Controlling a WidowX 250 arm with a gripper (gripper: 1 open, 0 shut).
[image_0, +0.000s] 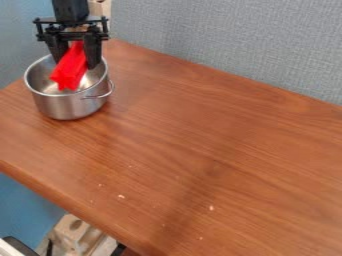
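My black gripper (74, 45) hangs over a steel pot (67, 100) at the upper left of the table. It is shut on a red object (70, 66), which is tilted and reaches down into the pot's mouth. Whether the red object touches the pot's bottom is hidden by the pot's wall.
The wooden table (214, 150) is clear across the middle and right, apart from a few small specks. A grey textured wall (241, 45) runs along the back. Some wooden and metal parts sit below the table's edge at the lower left.
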